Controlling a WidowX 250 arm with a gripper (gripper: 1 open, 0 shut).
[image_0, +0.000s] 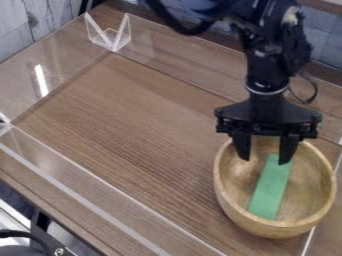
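Note:
A tan oval bowl (233, 197) stands at the lower right of the table with a long green object (269, 190) lying inside it. The black gripper (261, 148) hangs over the back of the bowl, its fingertips pointing down near the upper end of the green object. How wide the fingers stand is hard to make out, and nothing is clearly held between them.
The wooden table (120, 130) is clear across its middle and left. A clear V-shaped plastic piece (108, 33) stands at the back left. The table's edge runs along the left side.

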